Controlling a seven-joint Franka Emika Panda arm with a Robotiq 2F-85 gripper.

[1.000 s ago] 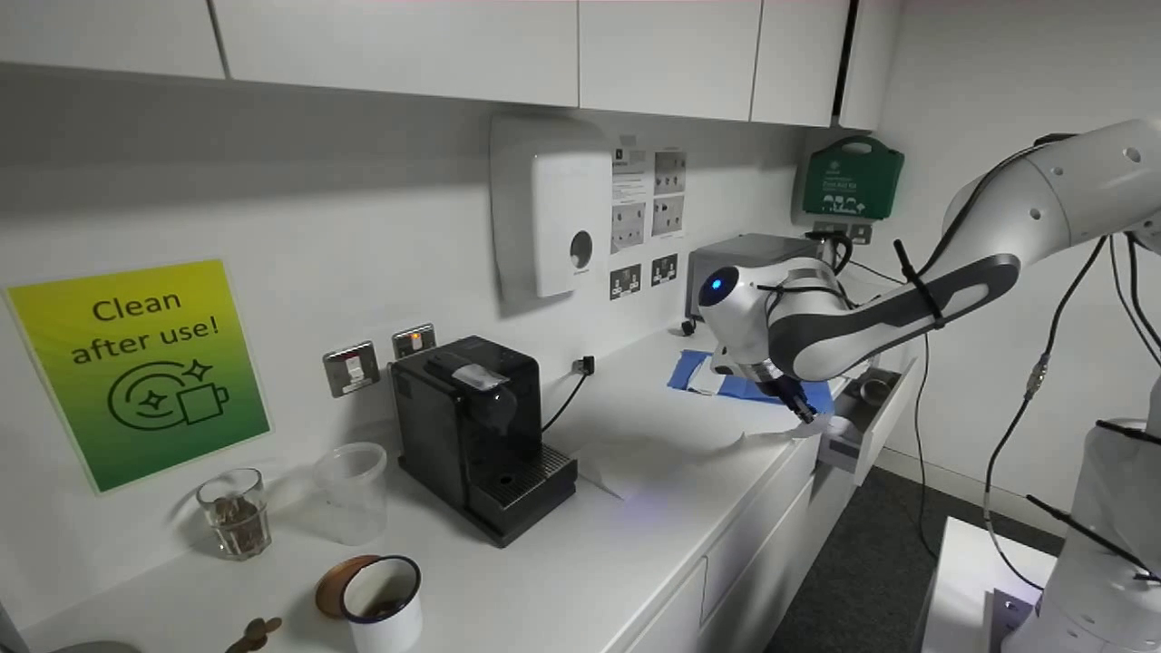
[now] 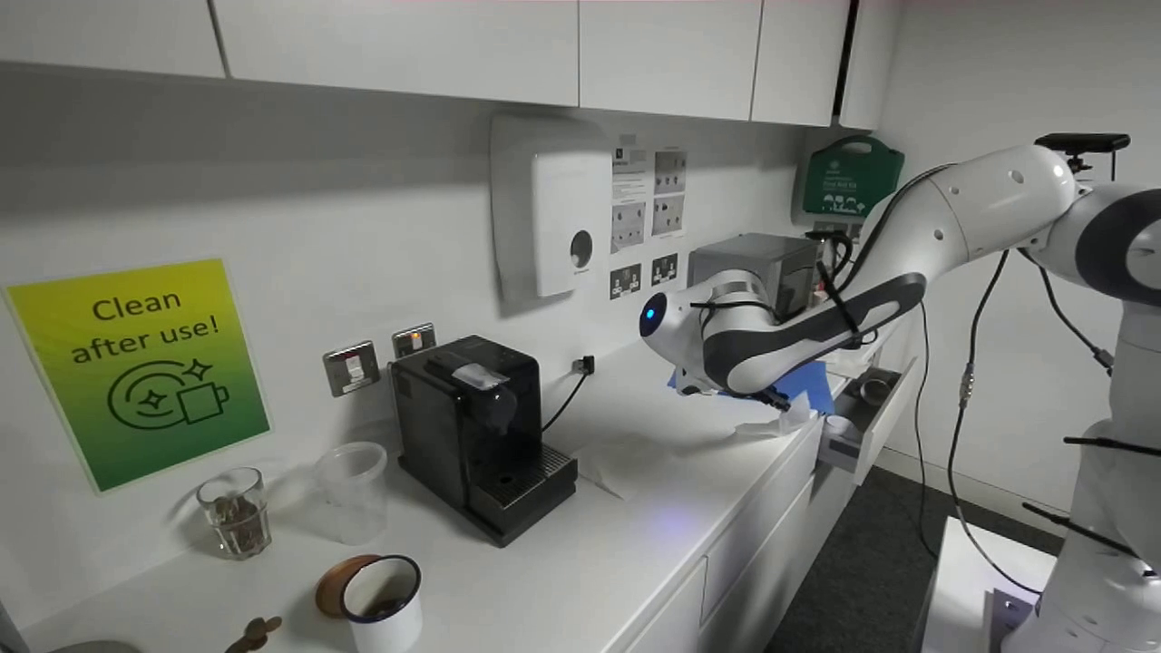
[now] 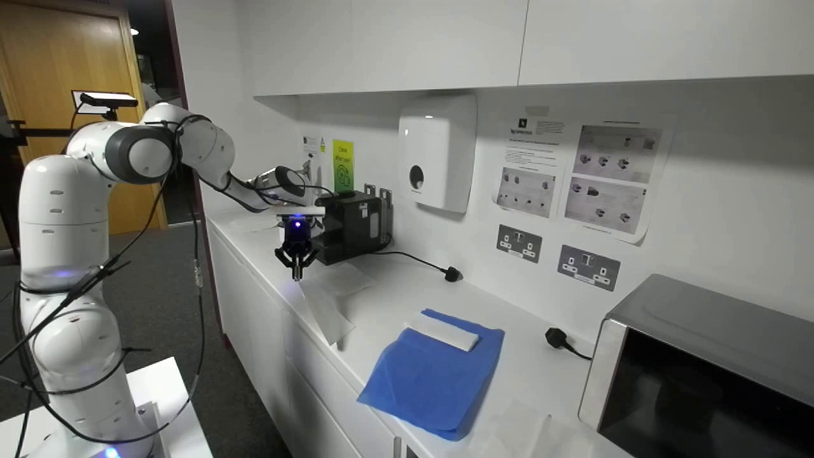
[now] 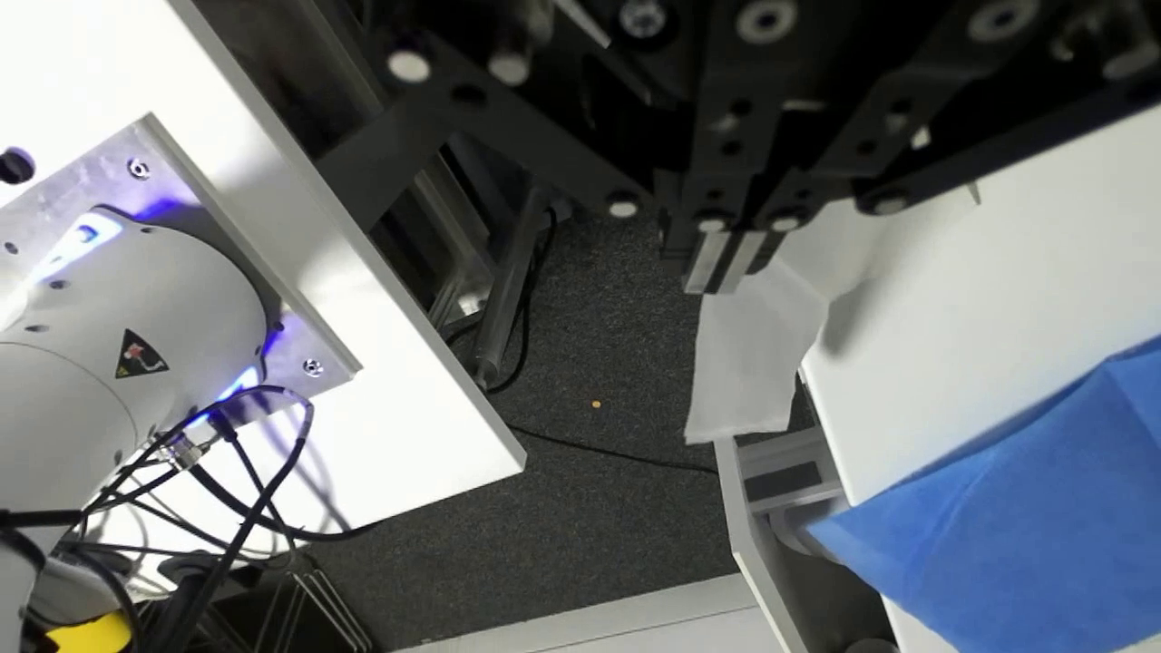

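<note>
In the wrist view my gripper is shut, its two fingertips pressed together. A thin white paper sheet (image 4: 756, 354) runs from those tips, one corner caught between them. Seen from exterior view 2, the sheet (image 3: 324, 313) slopes from the gripper (image 3: 297, 273) down to the counter's front edge. A blue cloth (image 3: 435, 374) lies flat farther along the counter, with a folded white piece (image 3: 442, 329) on it. Exterior view 1 shows the gripper (image 2: 777, 399) over the counter edge, its tips partly hidden by the arm.
Below the counter edge a drawer (image 2: 887, 419) stands open. The black coffee machine (image 2: 479, 435), a white mug (image 2: 386, 620), a glass (image 2: 236, 517) and a clear cup (image 2: 354, 495) occupy the near end. A microwave (image 3: 710, 366) is at the other end. A flat white paper sheet lies on the counter between machine and cloth.
My arm and gripper have moved left in exterior view 1, away from the drawer and toward the coffee machine. The white sheet by the gripper now rises higher off the counter.
</note>
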